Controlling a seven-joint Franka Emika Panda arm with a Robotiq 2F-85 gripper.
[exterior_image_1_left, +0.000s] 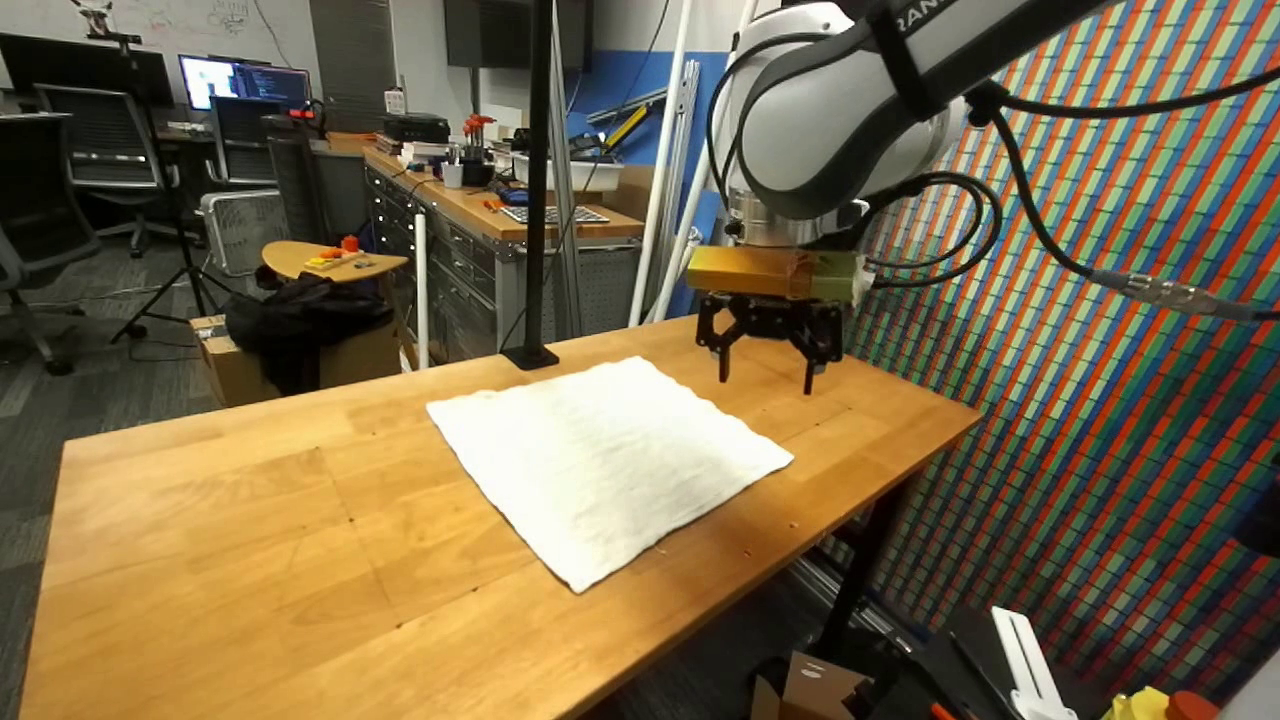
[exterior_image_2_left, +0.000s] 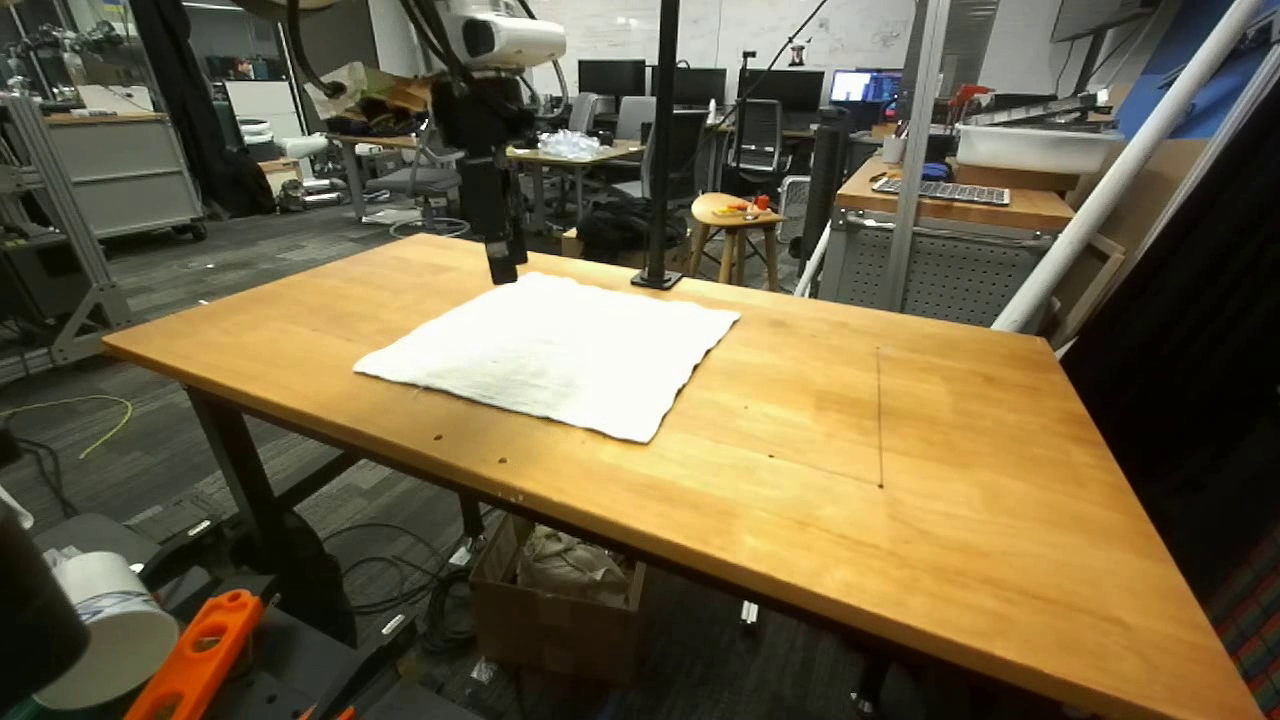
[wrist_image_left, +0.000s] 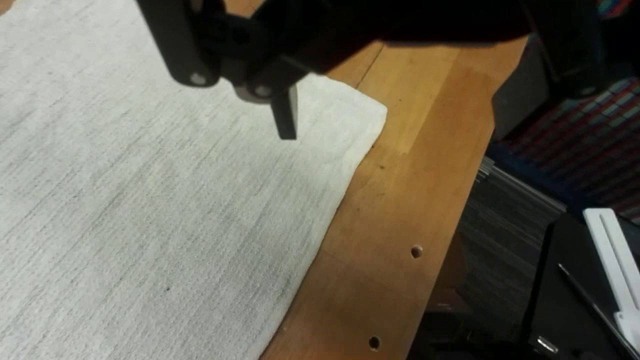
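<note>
A white cloth (exterior_image_1_left: 606, 462) lies flat and spread out on the wooden table. In exterior view 2 the same cloth (exterior_image_2_left: 564, 354) shows slightly wavy edges. My gripper (exterior_image_1_left: 765, 382) hangs above the table on the side toward the patterned curtain, clear of the cloth. Its fingers are spread wide with nothing between them. From the wrist, one fingertip (wrist_image_left: 286, 120) appears over the cloth (wrist_image_left: 180, 210) near a corner, while the other finger (wrist_image_left: 525, 96) appears past the table edge.
Bare wood covers much of the table (exterior_image_1_left: 228, 528) beyond the cloth. A black post (exterior_image_1_left: 540, 180) stands at the table's back edge. The colourful curtain (exterior_image_1_left: 1116, 300) hangs off one end. Below the front edge sits an open cardboard box (exterior_image_2_left: 552, 600).
</note>
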